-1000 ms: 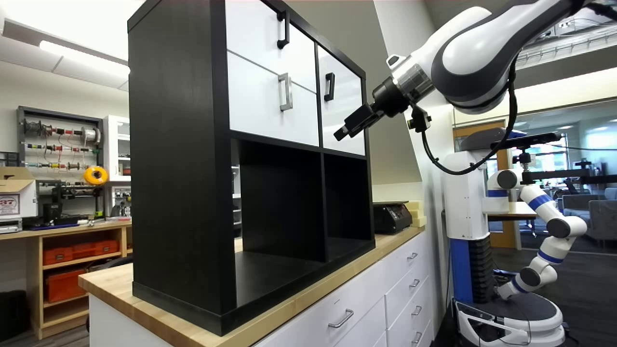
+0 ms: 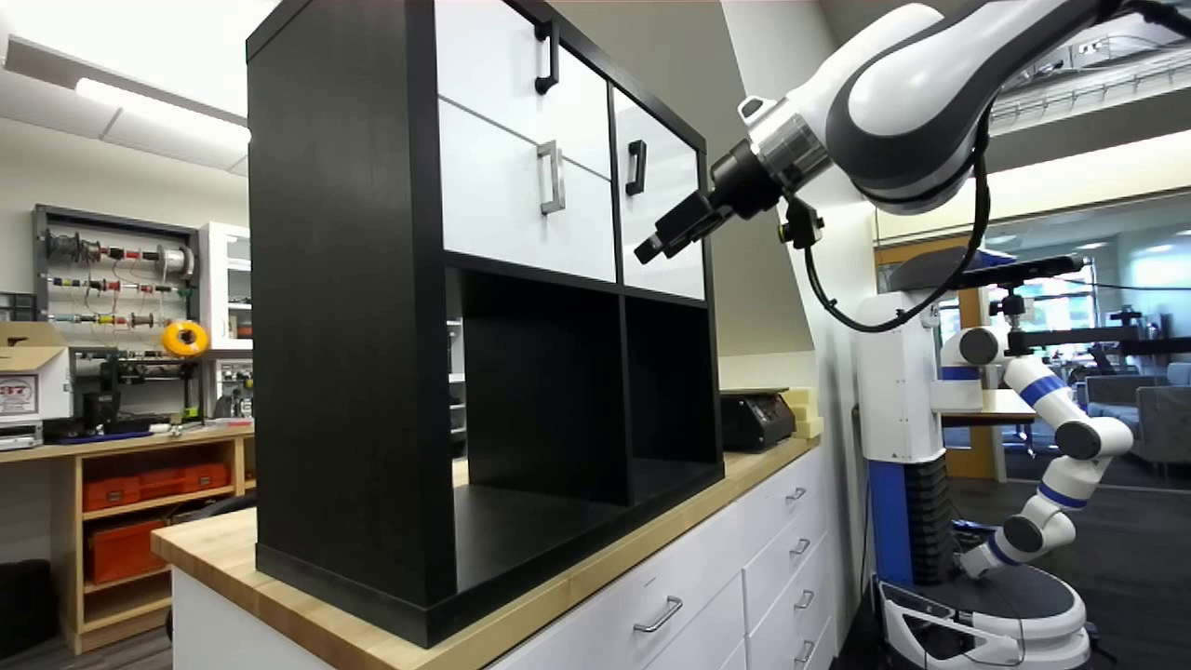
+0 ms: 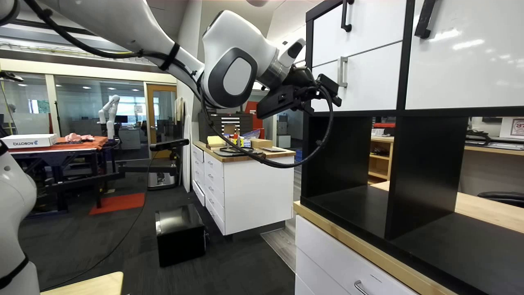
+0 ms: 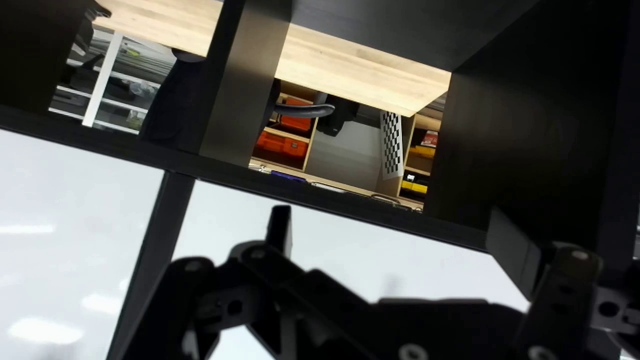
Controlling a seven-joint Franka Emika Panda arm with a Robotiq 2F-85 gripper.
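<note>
A black cabinet (image 2: 346,279) has white fronts over open compartments. On its left column a lower white drawer (image 2: 491,190) carries a silver handle (image 2: 552,179); the upper drawer (image 2: 480,56) above it has a black handle (image 2: 547,56). A white door (image 2: 659,145) with another black handle (image 2: 636,167) is to the right. My gripper is open, its fingers wide apart with nothing between them in the wrist view. From the second exterior view, the gripper (image 3: 334,91) appears just below and left of the silver handle (image 3: 342,71). No contact with the handle shows.
The cabinet stands on a wooden counter (image 2: 625,530) over white drawers. A black device (image 2: 759,419) sits at the counter's far end. My arm's cable (image 3: 299,164) hangs in a loop under the wrist. Both open compartments look empty.
In the first exterior view my gripper has shifted slightly left and up. The cabinet's drawers and door look unchanged.
</note>
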